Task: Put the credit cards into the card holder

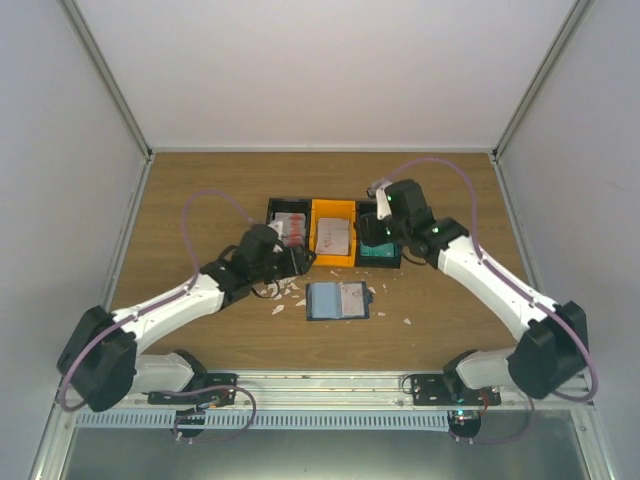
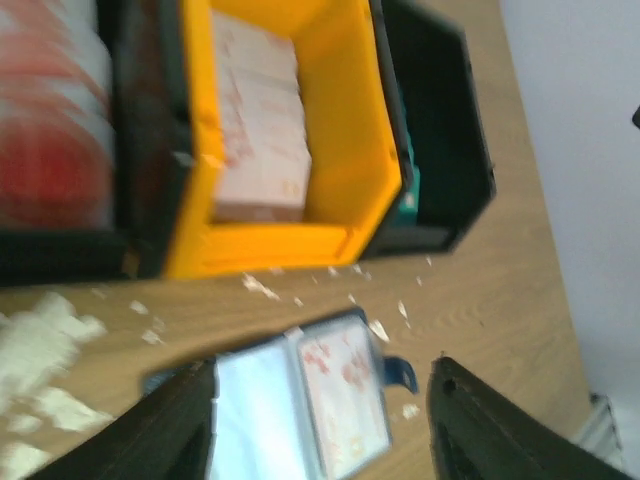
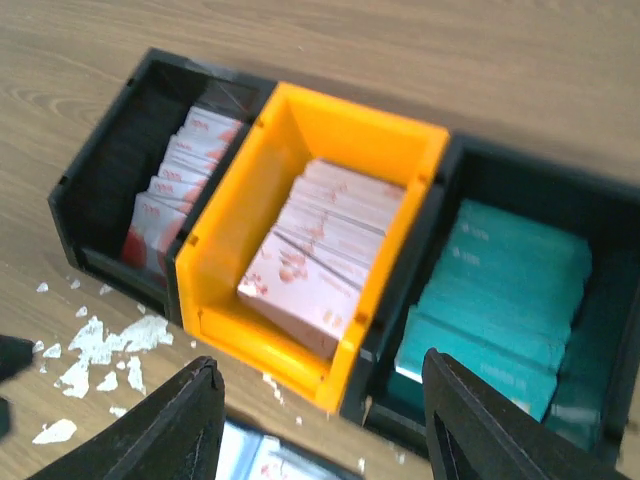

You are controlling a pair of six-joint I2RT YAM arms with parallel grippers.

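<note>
The card holder (image 1: 337,301) lies unfolded on the table, its left half light blue and its right half showing a pale printed face (image 2: 345,395). Behind it are three bins of cards: red-and-white cards (image 3: 180,185) on the left, pale pinkish cards (image 3: 325,235) in the middle, teal cards (image 3: 510,270) on the right. My left gripper hovers near the front of the bins, behind the holder, fingers apart and nothing between them. Over the right bin hangs my right gripper (image 1: 372,228), open and empty, partly covering the teal cards from above.
The yellow middle bin (image 3: 225,215) stands between a black left bin (image 3: 85,215) and a black right bin (image 2: 450,130), walls touching or nearly so. White scraps (image 3: 110,350) litter the table front-left of the bins. Wide bare table lies on both sides.
</note>
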